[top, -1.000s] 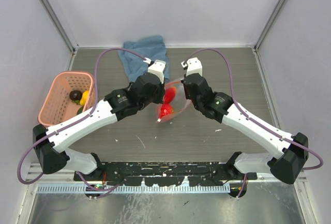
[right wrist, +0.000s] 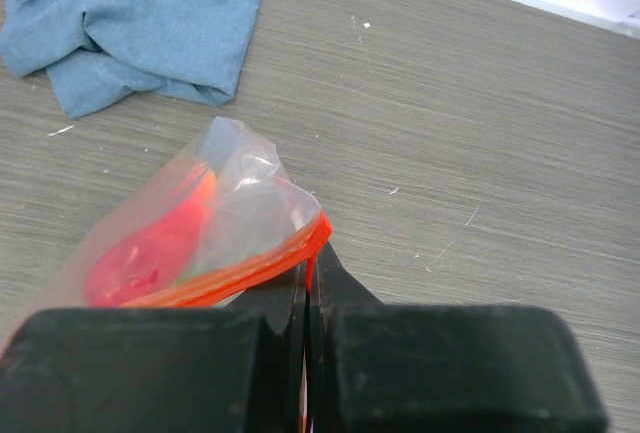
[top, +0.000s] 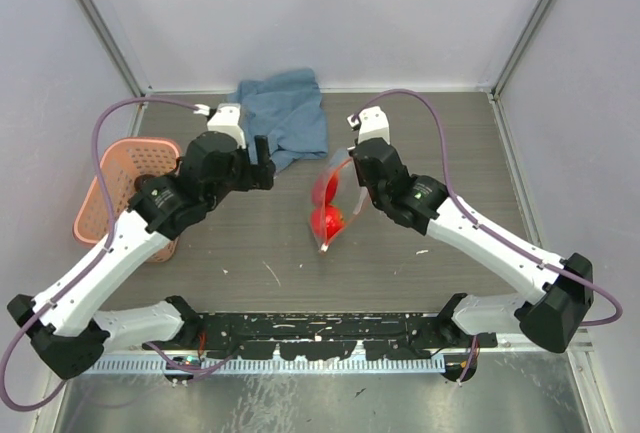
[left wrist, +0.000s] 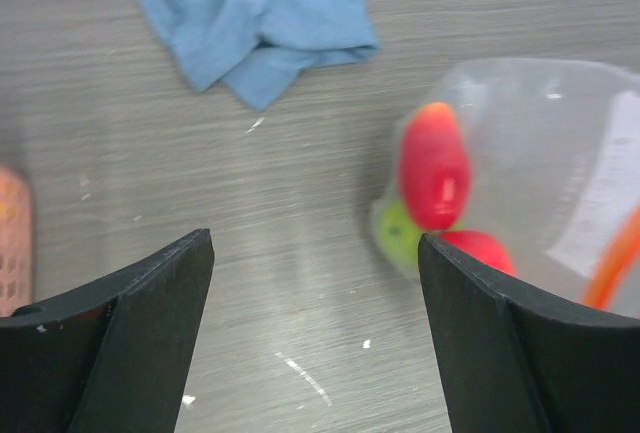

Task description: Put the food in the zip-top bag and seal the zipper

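A clear zip top bag (top: 340, 203) with an orange zipper edge stands in the middle of the table, holding red food (top: 327, 221) and, in the left wrist view, a green item (left wrist: 398, 233). My right gripper is shut on the bag's zipper edge at the upper corner. My left gripper (top: 260, 163) is open, apart from the bag on its right, with the red food and bag beyond its fingers in the left wrist view.
An orange basket (top: 96, 198) of food sits at the left, partly under the left arm. A blue cloth (top: 280, 108) lies at the back. The table's right side is clear.
My left gripper has moved left, away from the bag, and stands open. The right gripper stays on the bag, which now hangs more upright and narrow.
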